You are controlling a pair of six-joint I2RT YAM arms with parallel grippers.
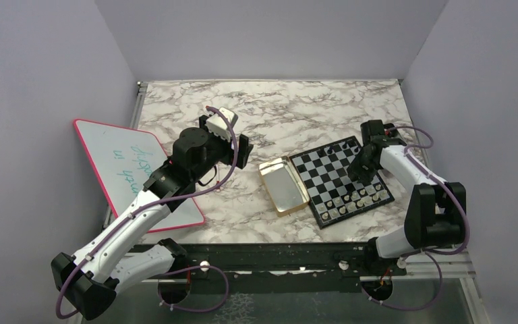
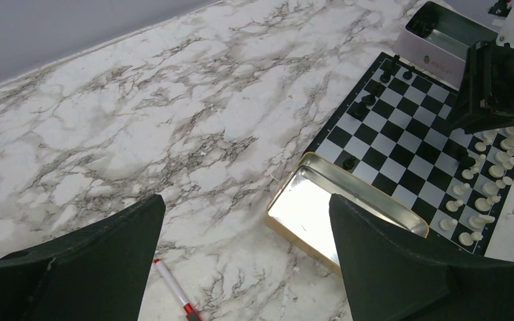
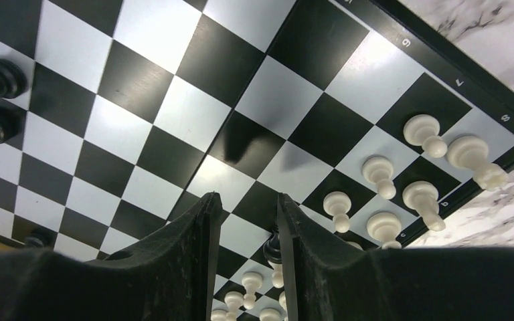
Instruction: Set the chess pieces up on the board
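Note:
The chessboard (image 1: 320,177) lies on the table. White pieces (image 2: 478,219) stand in two rows along its near side. Black pieces (image 2: 368,99) are on the far side, with one black pawn (image 2: 349,162) by the far-left corner. Another black piece (image 3: 272,249) is close to the white ones, partly hidden by a finger of my right gripper. That gripper is open above the board, with nothing held between its fingers. My left gripper is open and empty, over bare table left of the board.
An empty gold-rimmed tray (image 1: 264,177) touches or nearly touches the board's left side. Beyond the board is a box (image 2: 442,63) with black pieces inside. A red-and-white marker (image 2: 174,289) lies on the table, and a whiteboard (image 1: 131,172) stands at left. The back-middle table is clear.

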